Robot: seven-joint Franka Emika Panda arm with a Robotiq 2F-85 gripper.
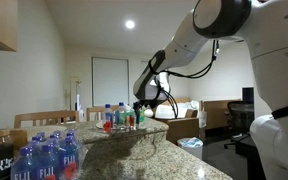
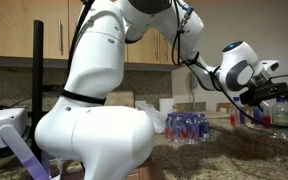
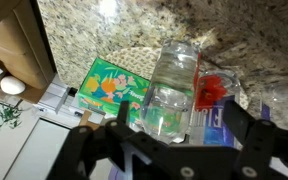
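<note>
My open gripper is above a group of bottles in the wrist view, its dark fingers point(image 3: 106, 138) spread apart. A clear bottle point(image 3: 171, 80) shows in the gap between them, seen from above. Close beside it is a bottle with a red and blue label point(image 3: 215, 90). In exterior view 1 the gripper point(image 1: 138, 106) is at the bottles point(image 1: 109, 115) on the raised counter. Exterior view 2 shows it from the side, over clear bottles point(image 2: 281, 115). Whether a finger touches a bottle, I cannot tell.
Several blue-labelled water bottles point(image 2: 188, 128) stand grouped on the lower counter. A dark jar point(image 1: 0, 158) is at the left edge in exterior view 1. A colourful green-edged card or box point(image 3: 111, 87) lies near the clear bottle. Bare granite point(image 1: 164, 160) stretches in front of the raised counter.
</note>
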